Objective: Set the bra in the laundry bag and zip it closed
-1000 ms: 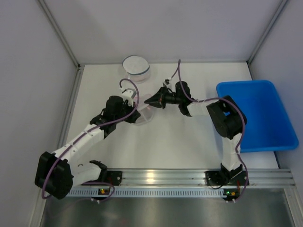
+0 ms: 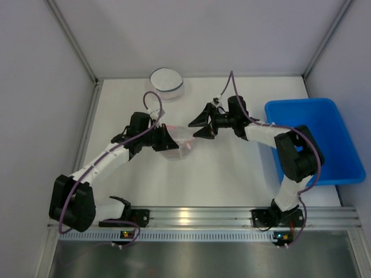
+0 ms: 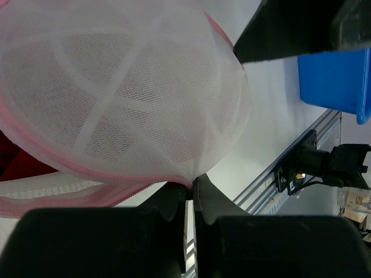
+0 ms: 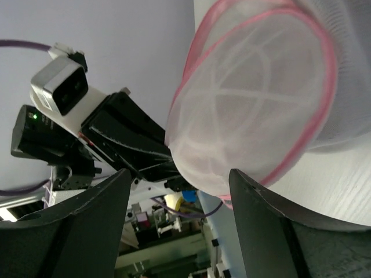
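A white mesh laundry bag with pink trim (image 2: 179, 147) hangs between my arms. My left gripper is shut on its pink zippered edge; dark red fabric (image 3: 23, 165) shows inside the bag in the left wrist view. My right gripper (image 2: 203, 124) stands open at the bag's right side, its fingers apart; in the right wrist view the bag's rim (image 4: 313, 124) lies just beyond them, and a finger reaches near the bag's edge in the left wrist view.
A second white bag with blue trim (image 2: 167, 81) lies at the back of the table. A blue bin (image 2: 342, 145) takes up the right side. The table's front middle is clear.
My right gripper was shut at the bag a second ago. The left arm has shifted slightly right with the bag.
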